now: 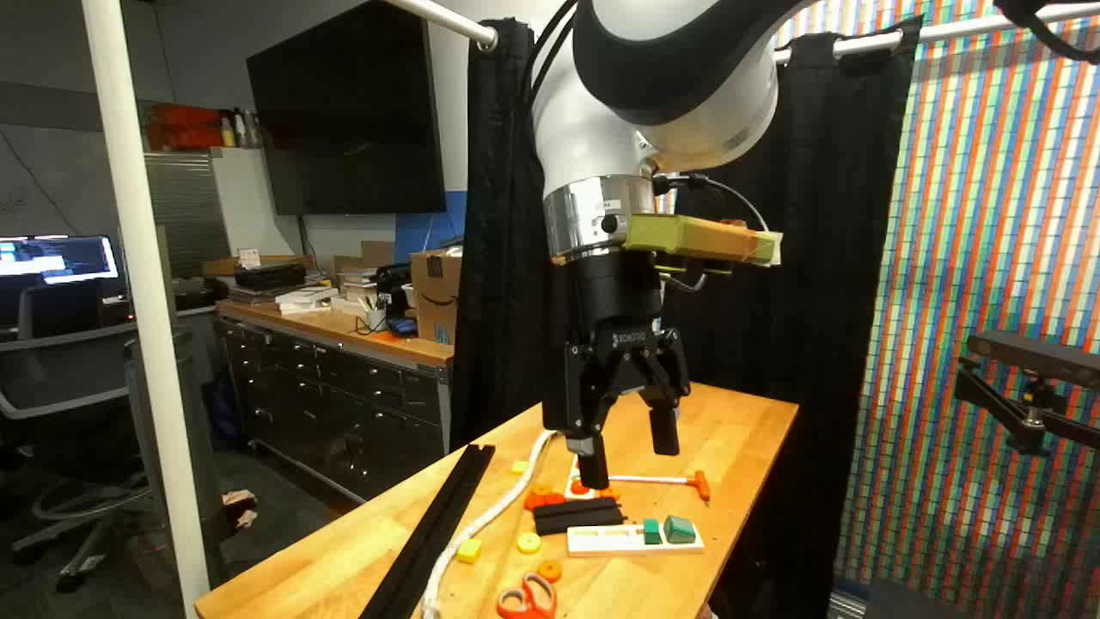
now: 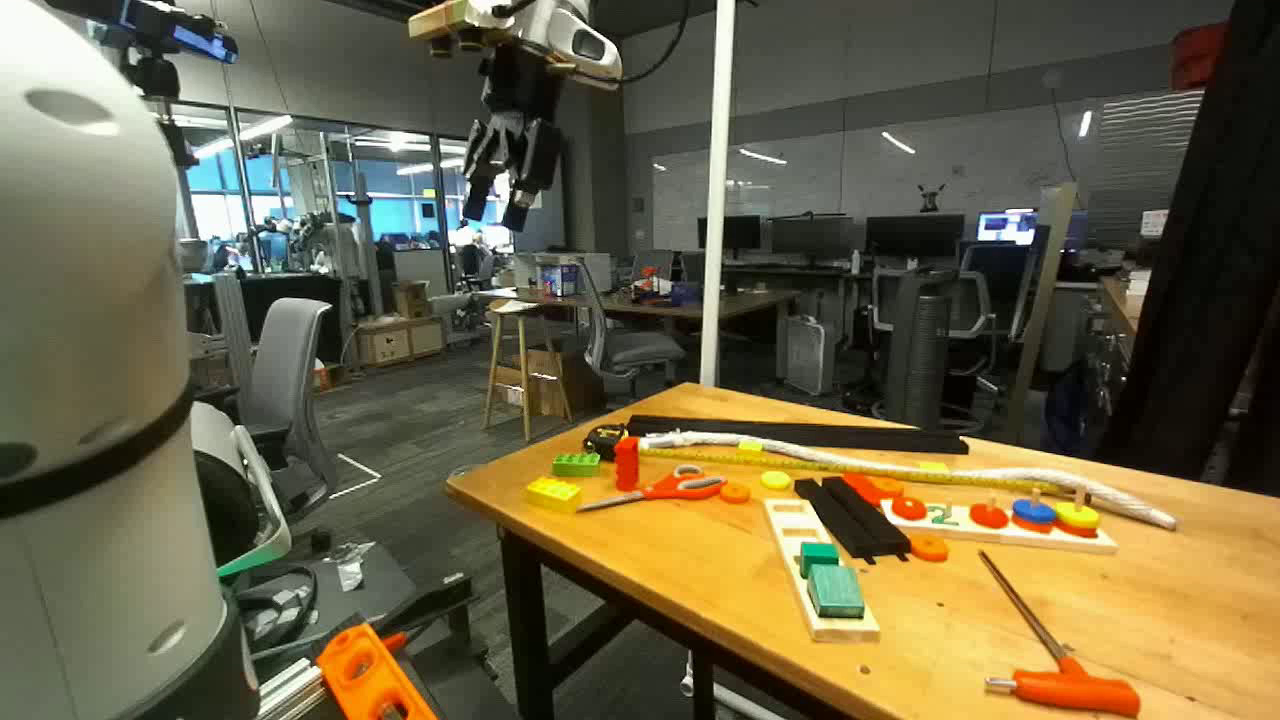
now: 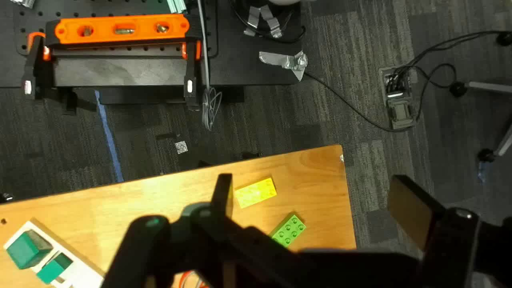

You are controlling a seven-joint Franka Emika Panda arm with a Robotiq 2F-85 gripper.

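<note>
My gripper point(image 1: 630, 450) hangs open above the wooden table, its fingers wide apart and nothing between them. In the wrist view, a yellow brick point(image 3: 255, 192) and a green brick point(image 3: 288, 230) lie on the table far below, near its corner. Exterior view 2 shows a white tray point(image 2: 789, 518) bearing two green blocks point(image 2: 836, 590). Close to it are two black strips point(image 2: 853, 518) and a white board point(image 2: 948, 518) with coloured rings. Orange-handled scissors point(image 2: 679, 485) rest beside a red piece point(image 2: 626, 463).
A white rope point(image 2: 840, 461), a tape measure point(image 2: 606, 442) and a long black rail point(image 2: 792, 433) run along one side. An orange-handled tool point(image 2: 1071, 686) lies apart from the tray. Bare wood surrounds it. A black bench with an orange level point(image 3: 122, 29) stands beyond the table edge.
</note>
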